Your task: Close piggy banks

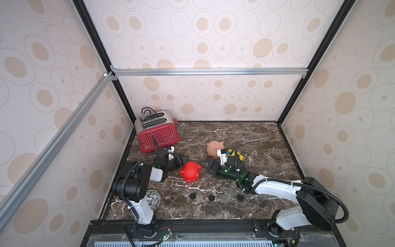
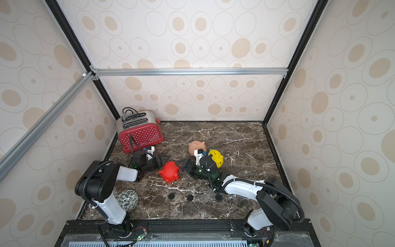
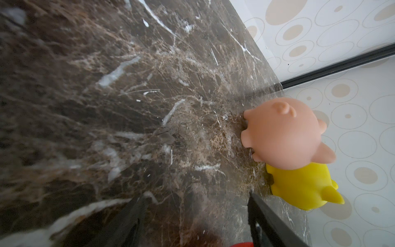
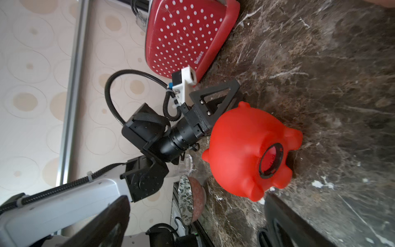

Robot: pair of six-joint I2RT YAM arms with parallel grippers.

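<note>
A red piggy bank (image 4: 242,148) lies on the dark marble table between my grippers, a black-rimmed round part on its underside facing the right wrist view. My left gripper (image 1: 183,160) is just left of it, fingers apart with nothing visible between them. My right gripper (image 2: 187,166) hovers at its right, open and empty. Behind, a pink piggy bank (image 3: 284,131) and a yellow piggy bank (image 3: 300,185) stand side by side; my right arm partly covers the yellow one in the top views.
A red toaster (image 1: 158,138) fills the back left. A speckled bowl (image 2: 127,199) sits at the front left. Several black discs (image 1: 193,196) lie at the front centre. The back right of the table is clear.
</note>
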